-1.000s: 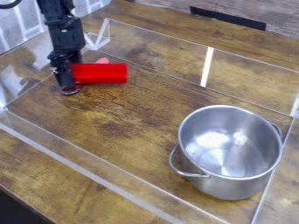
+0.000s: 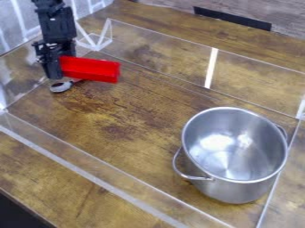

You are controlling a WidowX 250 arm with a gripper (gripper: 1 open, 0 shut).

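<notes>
My black gripper (image 2: 50,58) is at the upper left, shut on a red block (image 2: 91,70) that extends to the right from its fingers. A small silvery object (image 2: 61,86) shows just under the gripper and block; I cannot tell what it is. A large steel pot (image 2: 233,153) with side handles stands at the lower right.
The wooden table (image 2: 131,151) is mostly clear in the middle and lower left. Clear plastic edging and pale tape strips run around the work area. A dark slot lies at the back right.
Over the last second the gripper and red block have shifted left and slightly up. A silvery object now shows beneath them. The pot has not moved.
</notes>
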